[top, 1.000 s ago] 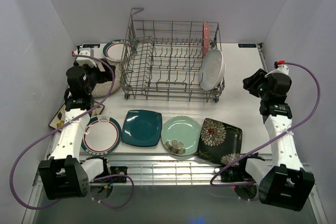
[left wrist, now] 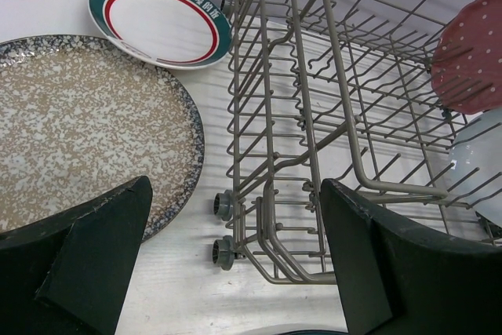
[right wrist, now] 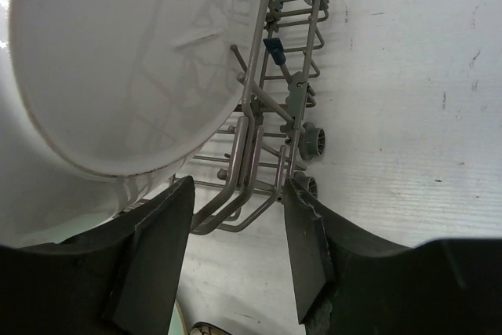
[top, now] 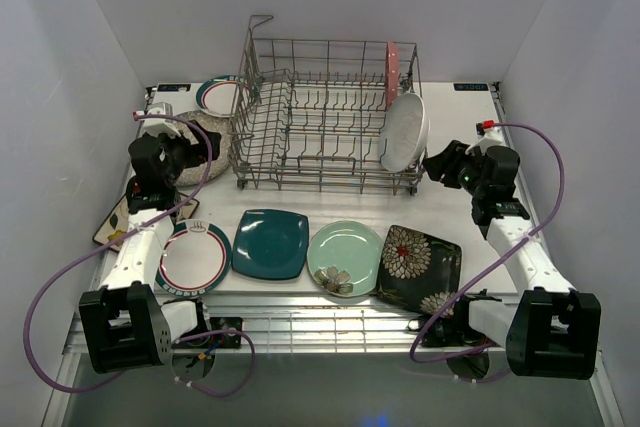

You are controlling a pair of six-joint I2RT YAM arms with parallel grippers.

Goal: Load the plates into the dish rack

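A wire dish rack holds a white plate and a pink dotted plate at its right. My right gripper is open, close beside the white plate's rim and the rack's right corner. My left gripper stands open over a speckled plate, left of the rack; a rimmed plate lies behind it. Along the front lie a red-rimmed plate, a teal square plate, a mint plate and a black flowered plate.
Another square plate lies partly under the left arm. Bare counter is free right of the rack, and a narrow strip is clear between the rack and the front plates. Walls close in on both sides.
My right gripper has moved leftward toward the white plate at the rack's right. The left arm has shifted very slightly. The plates and rack have not moved.
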